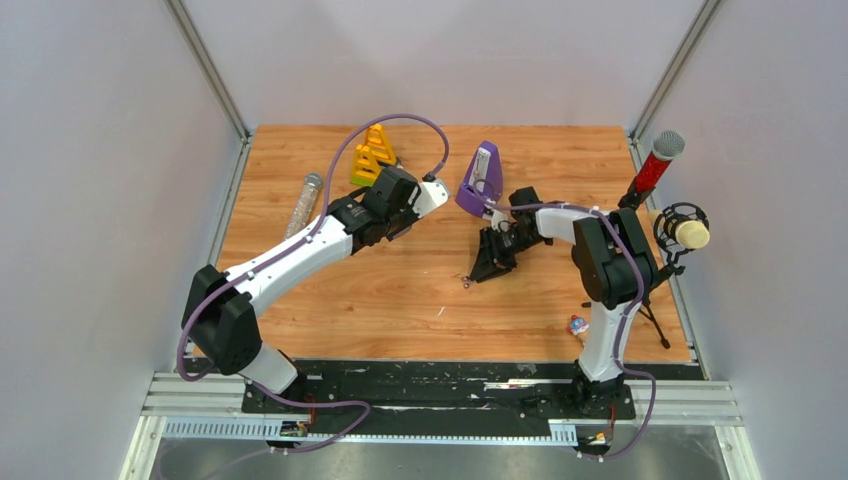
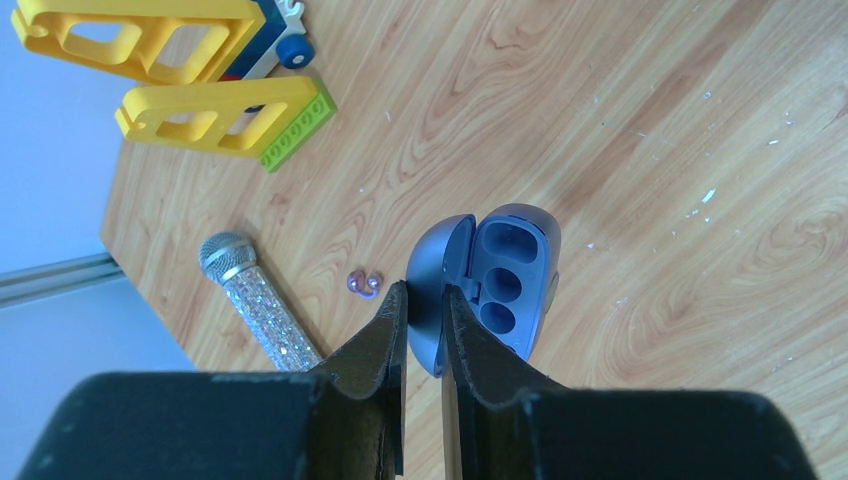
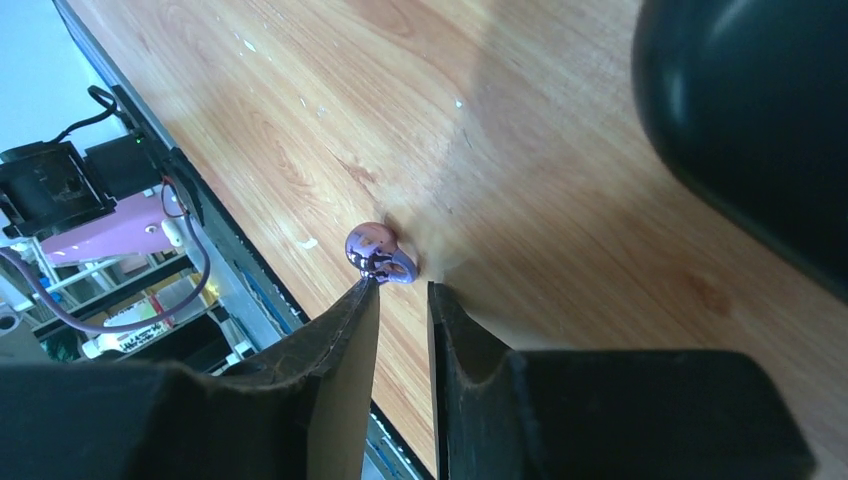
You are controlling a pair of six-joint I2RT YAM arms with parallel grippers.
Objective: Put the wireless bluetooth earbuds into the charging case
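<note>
In the left wrist view my left gripper is shut on the lid of the dark-blue charging case (image 2: pixel 508 285). The case hangs lid open, its empty round hollows facing the camera. One shiny purple earbud (image 2: pixel 365 284) lies on the table beyond the left fingers; the left arm hides it in the top view. A second purple earbud (image 3: pixel 380 254) is at the tips of my right gripper, low over the table. It sits by the left-hand fingertip, with bare wood showing through the narrow gap between the fingers; whether it is gripped I cannot tell.
A glittery microphone (image 2: pixel 262 305) and yellow block frames (image 2: pixel 225 115) lie on the left side. At the back stands a purple metronome-like object (image 1: pixel 482 178). A small colourful toy (image 1: pixel 578 326) lies near the right front edge. The front middle of the table is clear.
</note>
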